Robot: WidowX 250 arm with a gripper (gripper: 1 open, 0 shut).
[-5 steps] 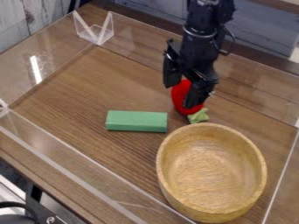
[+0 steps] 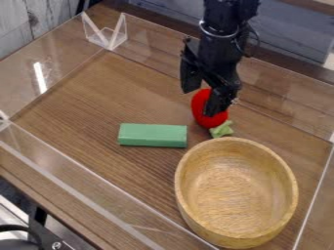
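Observation:
My black gripper [image 2: 209, 80] hangs in the upper middle of the camera view, open, above and slightly behind a red object [image 2: 208, 107] with a light green leafy end [image 2: 222, 129], which lies on the wooden table. A green block [image 2: 152, 135] lies to the left and front of the red object. A yellow-tan bowl [image 2: 235, 192] sits at the front right, close to the green end.
The wooden table [image 2: 78, 127] is clear on the left, except for a clear white-edged holder at the back left, and at the far right. A light-coloured edge runs along the back, and a dark cable or hose shows at the bottom left corner.
My gripper has risen a little, away from the red object, over the last second. The red object, green block and bowl look unmoved.

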